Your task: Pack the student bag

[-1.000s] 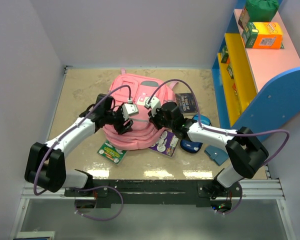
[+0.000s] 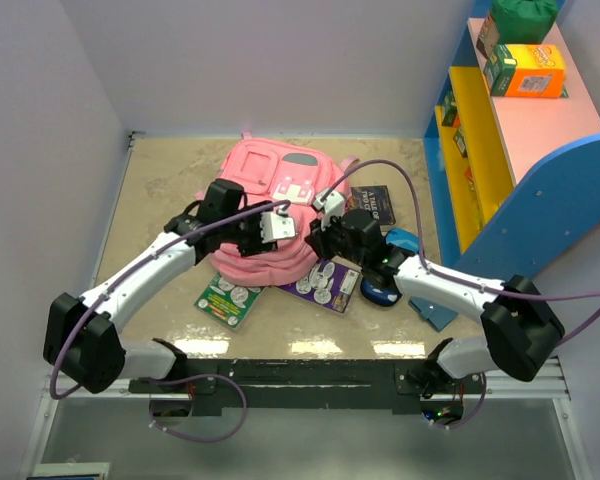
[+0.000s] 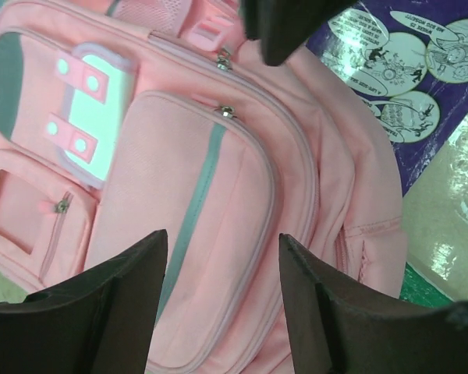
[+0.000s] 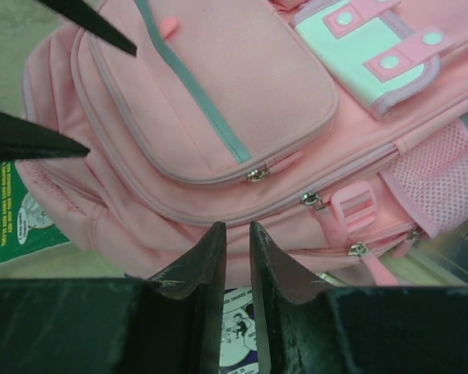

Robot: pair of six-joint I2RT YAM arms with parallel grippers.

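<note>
The pink student bag [image 2: 267, 165] lies flat with its front face up in the top view. Its front pocket [image 3: 183, 179] and zipper lines look closed. Over that pocket, in the left wrist view, my left gripper is open with empty space between its fingers. My right gripper hovers by the bag's lower edge, its fingertips a narrow gap apart and nothing seen between them. Close by are a metal zipper pull [image 4: 313, 200] and a pink buckle [image 4: 354, 208]. In the top view both arms hide part of the bag.
A green book [image 2: 227, 302] and a purple book [image 2: 325, 287] lie in front of the bag. Right of it are a black book [image 2: 374, 203], a blue case [image 2: 381, 295] and a blue-grey item [image 2: 433, 311]. The shelf unit [image 2: 555, 190] borders the right side.
The left gripper moved right across the bag, closer to the right one. My right arm shifted slightly right. The bag's near edge drew back, uncovering more of the purple book.
</note>
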